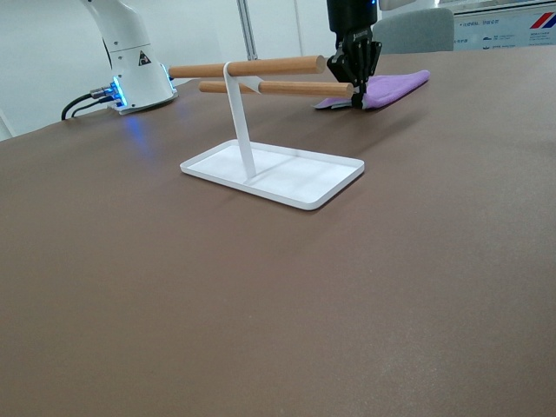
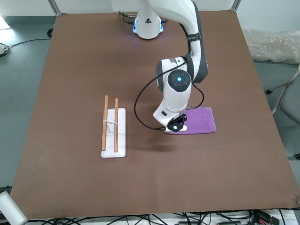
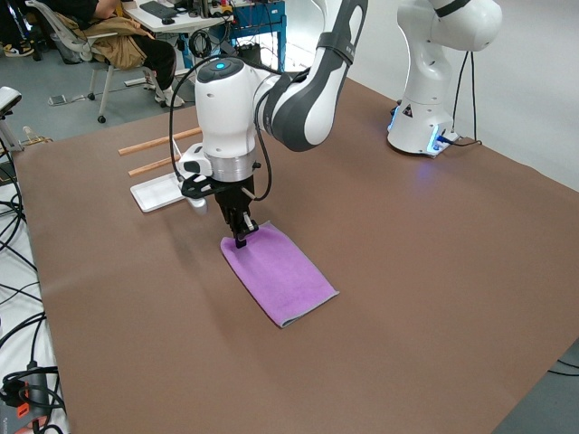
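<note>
A purple cloth (image 2: 200, 121) lies flat on the brown table, partly under the arm's head; in the right view the cloth (image 3: 279, 276) stretches toward the near side. My black gripper (image 3: 242, 233) points down at the cloth's far end, low on it, and also shows in the top view (image 1: 357, 95). Whether its fingers are open or shut on the cloth I cannot tell. To the left in the left view stands a rack with two wooden bars (image 2: 116, 132) on a white tray (image 2: 121, 147).
The brown table (image 2: 187, 178) is clear around the rack and cloth. The arm's base (image 2: 147, 28) stands at the back. Cables and equipment lie beyond the front edge; a grey chair stands off to the right.
</note>
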